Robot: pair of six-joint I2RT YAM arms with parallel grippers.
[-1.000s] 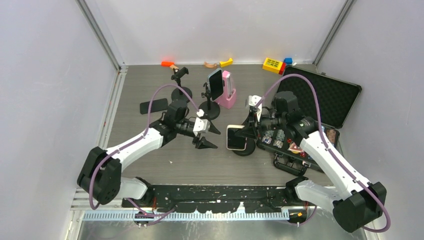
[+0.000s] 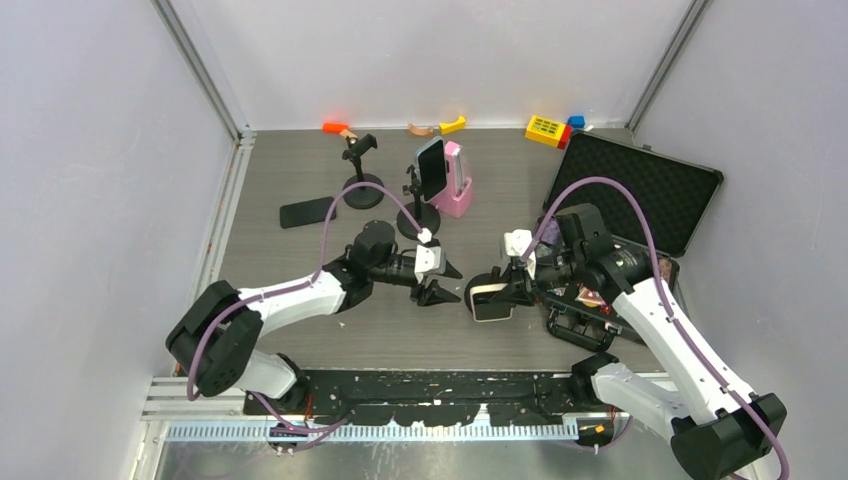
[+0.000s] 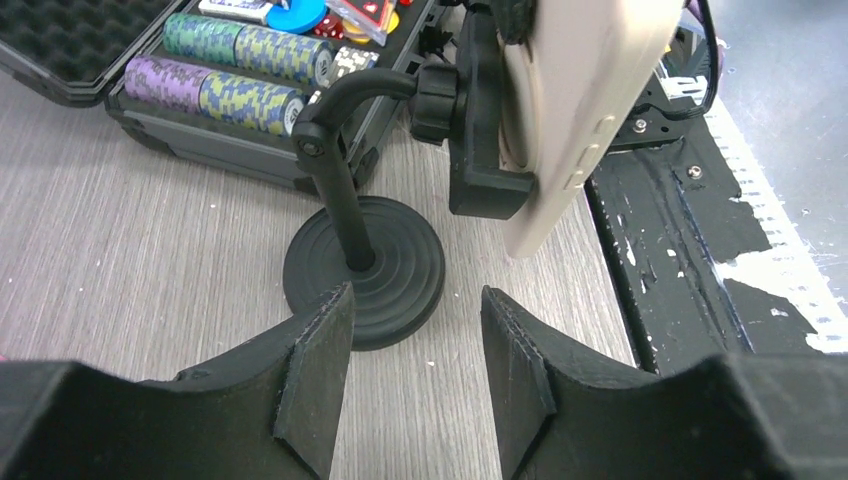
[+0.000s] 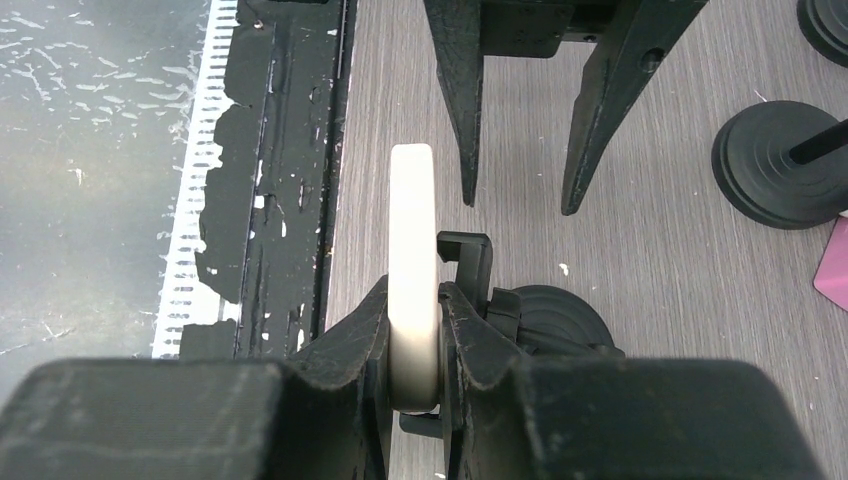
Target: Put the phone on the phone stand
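A cream-edged phone [image 2: 492,310] rests at the holder of a black stand [image 3: 364,285] near the front middle. My right gripper is shut on the phone, whose pale edge runs between its fingers in the right wrist view. In the left wrist view the phone [image 3: 590,90] is seen from its side against the stand's holder. My left gripper hangs open just left of the stand, nothing between its fingers. The top view partly hides the stand behind phone and right gripper.
An open black case [image 2: 630,190] with chips lies on the right. Two more stands [image 2: 362,195], one bearing a phone beside a pink holder [image 2: 455,200], stand at the back. A dark phone [image 2: 305,212] lies left. The case lies close to the right of the stand.
My right gripper and the phone have moved right and toward the front, the phone's face now seen more tilted. My left gripper has moved right, toward the stand.
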